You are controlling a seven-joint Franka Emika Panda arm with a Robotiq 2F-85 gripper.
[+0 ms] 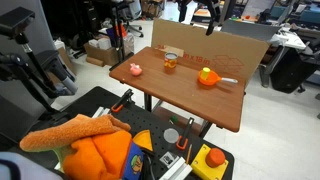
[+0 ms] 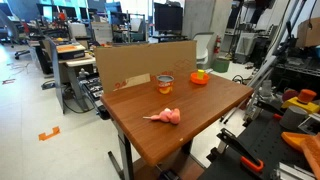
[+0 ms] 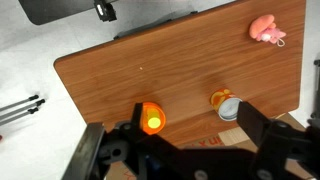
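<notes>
High above the wooden table (image 1: 185,90) hangs my gripper (image 1: 210,28), clear of everything on it. In the wrist view its two dark fingers stand wide apart at the bottom, so the gripper is open, with no object seen held between them. An orange plate (image 1: 212,83) bears a small yellow item (image 1: 205,74). A pink toy (image 2: 168,116) lies at one end of the table. Between the toy and the plate, near the cardboard panel, stands an orange-and-white jar or can (image 2: 165,84).
A cardboard panel (image 2: 145,62) stands along one long side of the table. A pale, thin strip (image 1: 228,81) shows beside the plate. Orange cloth (image 1: 95,145) and tools lie in the foreground. The table's middle is bare.
</notes>
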